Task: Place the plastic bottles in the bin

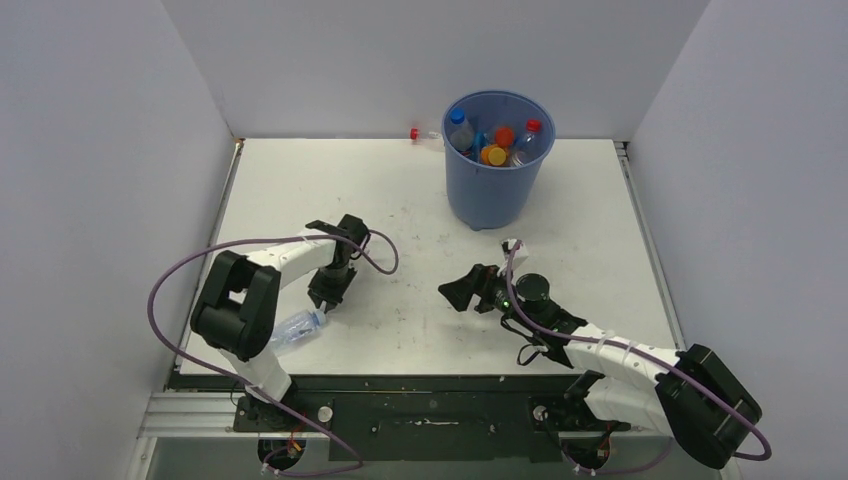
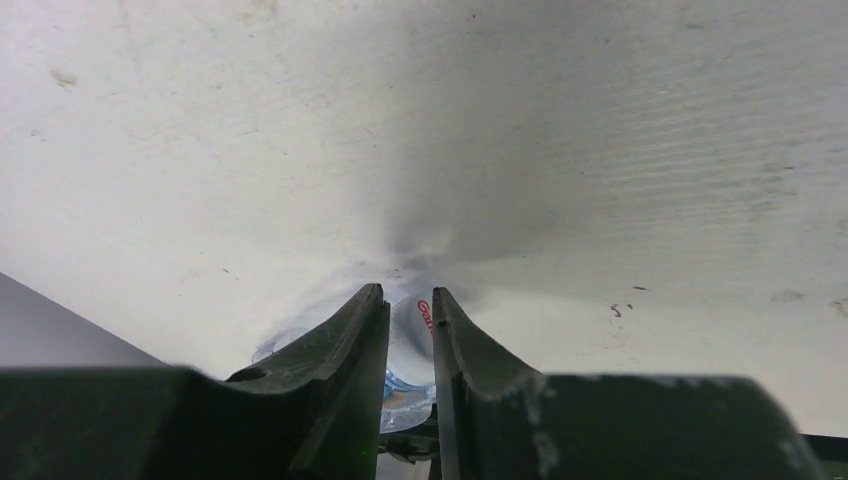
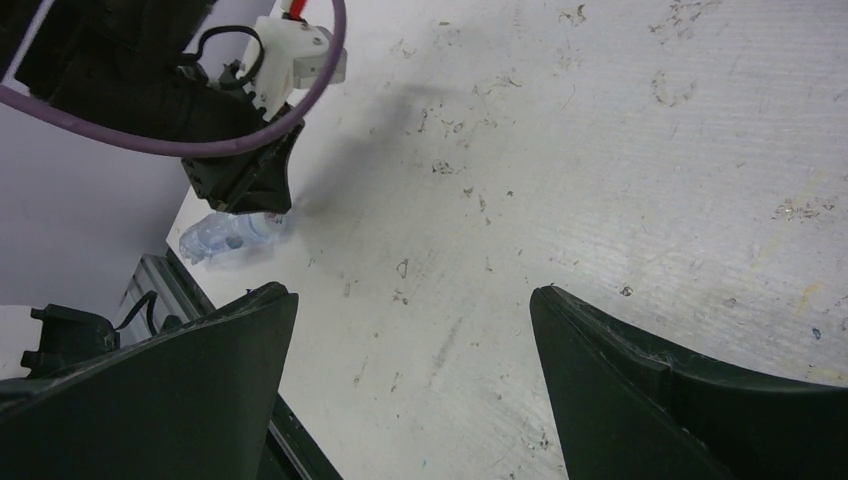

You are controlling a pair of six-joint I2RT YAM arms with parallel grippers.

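A clear plastic bottle (image 1: 295, 328) with a pale cap lies on its side at the table's front left. My left gripper (image 1: 322, 306) is down at its cap end; in the left wrist view the cap (image 2: 411, 345) shows between the closed fingers. The right wrist view also shows this bottle (image 3: 230, 236) lying under the left gripper. Over the front middle of the table, my right gripper stands open and empty. The blue bin (image 1: 490, 195) at the back holds several bottles. Beside it lies another clear bottle (image 1: 430, 137) with a red cap, partly hidden by the bin.
Walls stand at the left, back and right of the white table (image 1: 400, 210). Its middle is bare between the two arms. A purple cable (image 1: 240, 242) loops along the left arm.
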